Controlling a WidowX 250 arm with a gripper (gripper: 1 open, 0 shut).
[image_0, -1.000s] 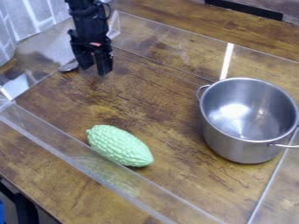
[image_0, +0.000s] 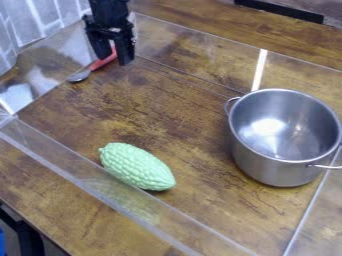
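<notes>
My black gripper hangs at the upper left, above a red-handled spoon lying on the wooden surface near the clear wall; whether its fingers are open or shut is unclear. A pale green bitter melon lies at the lower middle. A large steel pot with two handles stands on the right.
Clear plastic walls and strips border the wooden surface on the left, back and right. The middle of the surface is free.
My gripper has risen toward the back, uncovering more of the red-handled spoon. The melon and pot are unmoved.
</notes>
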